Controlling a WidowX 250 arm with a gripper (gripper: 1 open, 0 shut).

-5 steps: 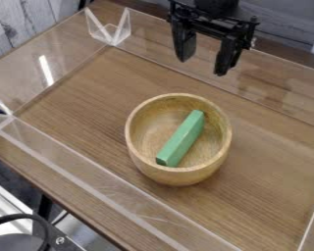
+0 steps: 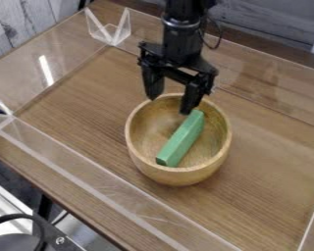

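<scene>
A wide beige bowl stands on the wooden table, with a green rectangular bar lying slanted inside it. My black gripper hangs just above the bowl's back part, its two dark fingers apart and open, with nothing seen between them.
A clear angular container sits at the back left. Dark cables show at the bottom left corner. The table is bare to the left and right of the bowl.
My gripper has come down and toward the front from the back of the table to just over the bowl. The bowl and green bar look unmoved.
</scene>
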